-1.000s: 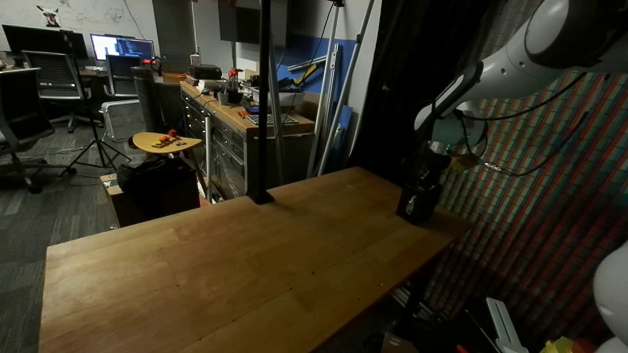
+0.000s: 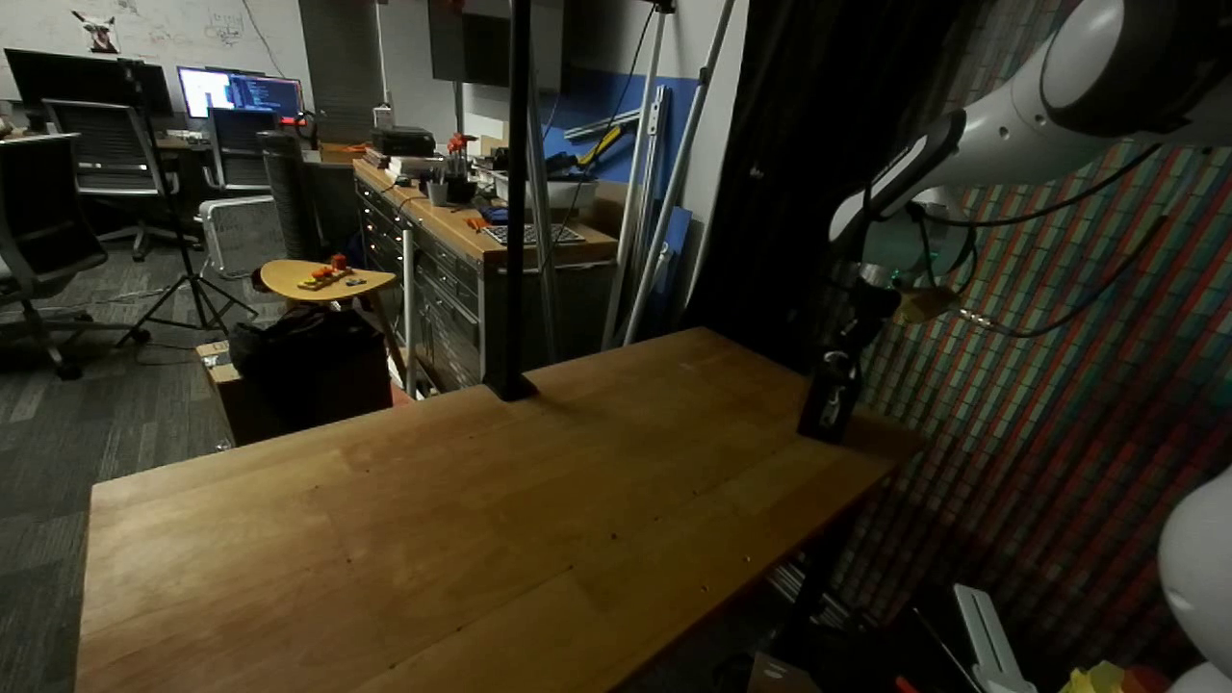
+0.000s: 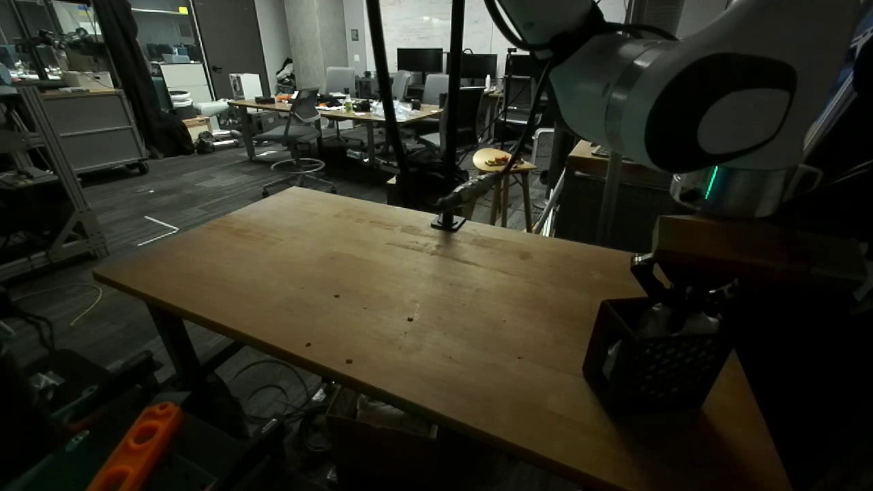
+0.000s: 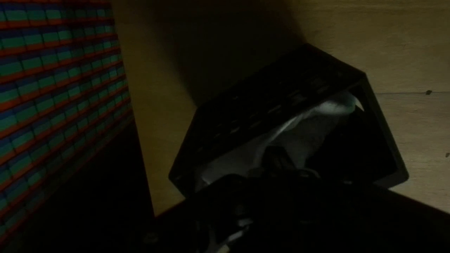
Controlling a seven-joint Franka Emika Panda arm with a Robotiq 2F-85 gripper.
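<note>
A black perforated basket (image 3: 667,378) stands at the table's right end in exterior view 2; its wall (image 4: 261,101) also shows in the wrist view. Inside it lies a crumpled grey-white cloth (image 4: 297,137), part of which (image 3: 679,320) shows below my gripper (image 3: 685,301) in exterior view 2. The gripper is shut, its dark fingertips over the basket's mouth and against the cloth in the wrist view. Shadow hides whether any fabric is pinched between them. In exterior view 1 the basket (image 2: 822,414) sits near the far right corner of the table.
The wooden table (image 2: 462,520) is otherwise bare, with wide free room away from the basket. A black post (image 2: 514,289) rises at its far edge. Close by the basket, the table ends beside a patterned curtain (image 2: 1039,416).
The arm and gripper have shifted slightly right in exterior view 1. The basket has shifted right and turned too, showing a narrower side.
</note>
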